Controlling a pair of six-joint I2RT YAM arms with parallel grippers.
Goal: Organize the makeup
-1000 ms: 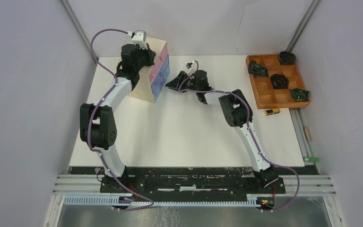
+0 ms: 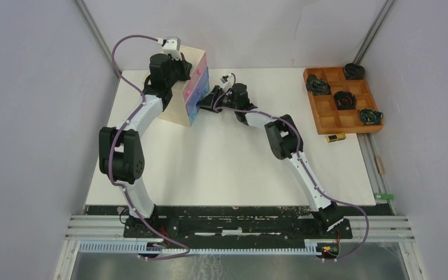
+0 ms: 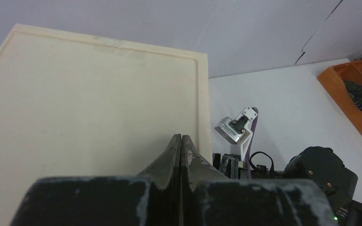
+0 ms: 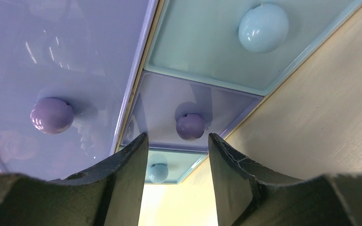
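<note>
A cream cabinet [image 2: 175, 114] with pink and blue drawers stands at the back left. My left gripper is at its top panel [image 3: 89, 94], fingertips closed together; whether anything is between them cannot be seen. My right gripper stands open in front of the drawer fronts. Between its fingers, slightly beyond the tips, shows a small lilac drawer [image 4: 226, 106] with a round purple knob [image 4: 190, 126]. Light-blue drawers [image 4: 202, 37] lie above and below it, and a larger lilac drawer [image 4: 75, 42] is at the left.
A wooden organizer [image 2: 338, 122] with dark bundles in several compartments sits at the back right, a small yellow item [image 2: 335, 137] by its front edge. The middle and front of the white table [image 2: 221, 169] are clear.
My right gripper has moved left toward the cabinet's drawer fronts. The left arm and cabinet show no visible change.
</note>
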